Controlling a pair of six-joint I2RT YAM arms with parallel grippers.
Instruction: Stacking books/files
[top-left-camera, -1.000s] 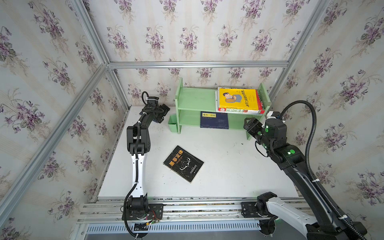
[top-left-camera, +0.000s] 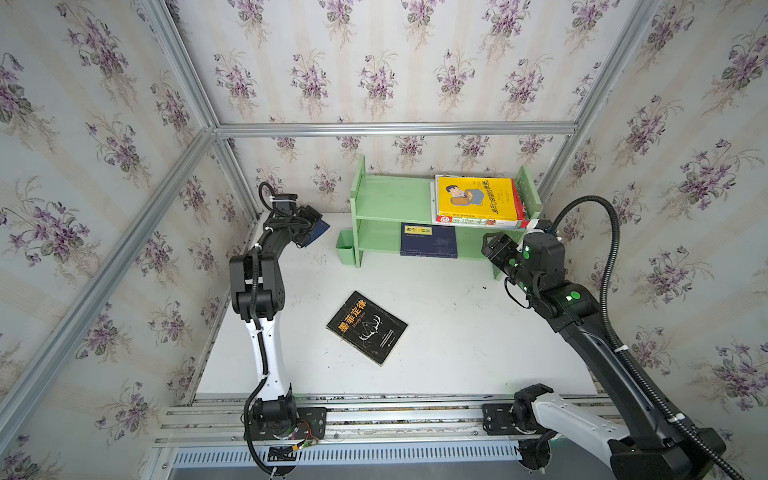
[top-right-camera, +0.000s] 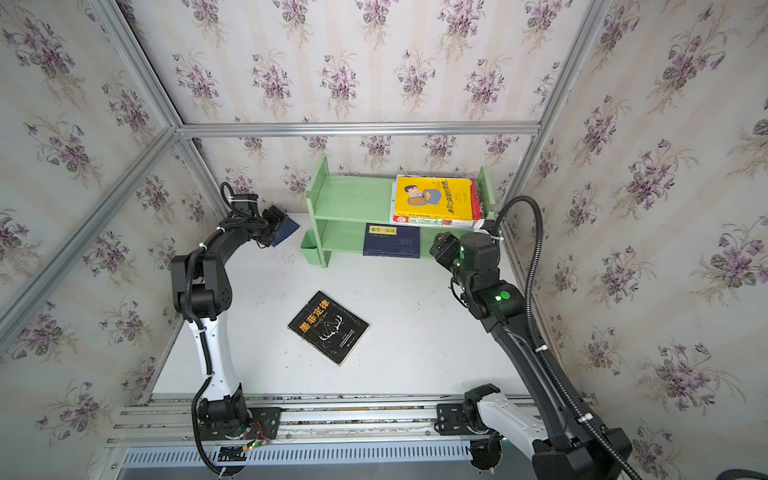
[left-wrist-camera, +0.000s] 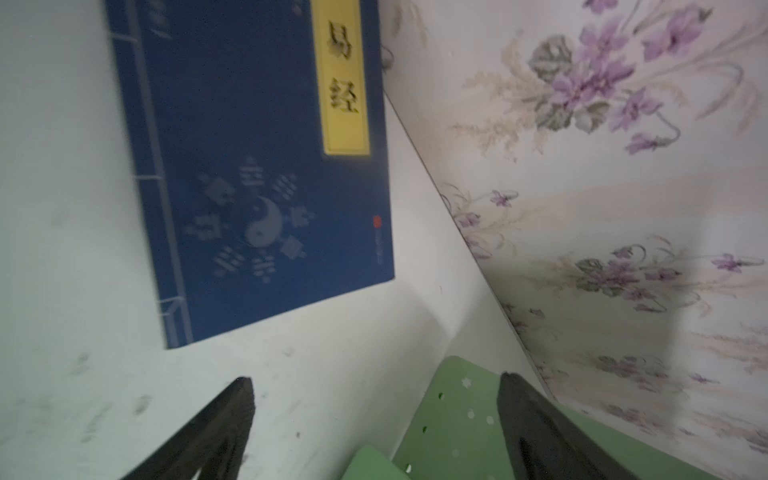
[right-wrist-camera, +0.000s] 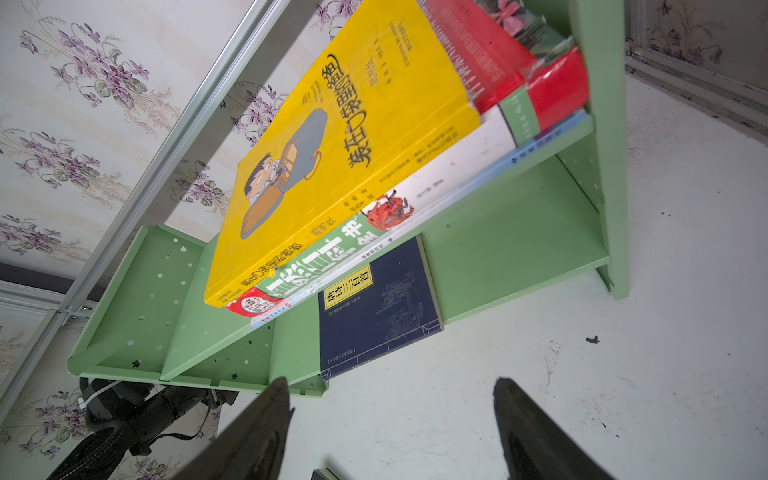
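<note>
A dark blue book with a yellow label (left-wrist-camera: 264, 176) lies flat on the table at the back left, partly hidden under the left arm in both top views. My left gripper hovers over that corner, open and empty, with the book ahead of its fingertips. On the shelf's upper board rests a stack topped by a yellow book (top-left-camera: 477, 199). Another dark blue book (right-wrist-camera: 380, 308) lies on the lower board. My right gripper is in front of the shelf's right end, its fingers apart with nothing between. A black book (top-left-camera: 367, 326) lies askew mid-table.
The green shelf (top-left-camera: 392, 186) stands at the back, its upper left half bare. A small green bin (top-left-camera: 345, 247) is against its left side. White table (top-left-camera: 464, 344) is clear at the front and right.
My left gripper swung left, uncovering part of the blue book. My right arm shifted slightly left. The books stay where they were.
</note>
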